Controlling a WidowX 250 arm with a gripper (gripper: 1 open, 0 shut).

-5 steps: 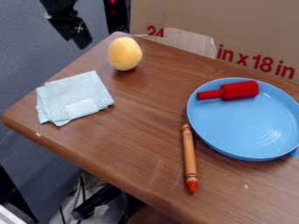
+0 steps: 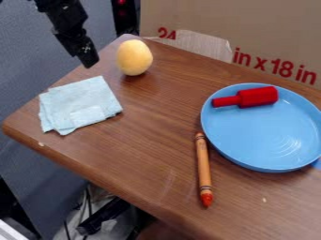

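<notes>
A dark gripper (image 2: 85,56) hangs at the top left, above and behind the folded pale blue cloth (image 2: 79,105) and left of a yellow egg-shaped object (image 2: 134,57); whether the gripper is open or shut is hard to make out. An orange crayon (image 2: 204,171) lies left of the blue plate (image 2: 261,143). A red cylinder with a short handle (image 2: 254,97) lies on the plate's back part.
The wooden table (image 2: 138,159) is clear in its middle and front left. A cardboard box (image 2: 238,33) stands behind it. The table's left edge borders a grey-blue area.
The gripper has come down slightly, toward the cloth and the table. The objects on the table have not moved.
</notes>
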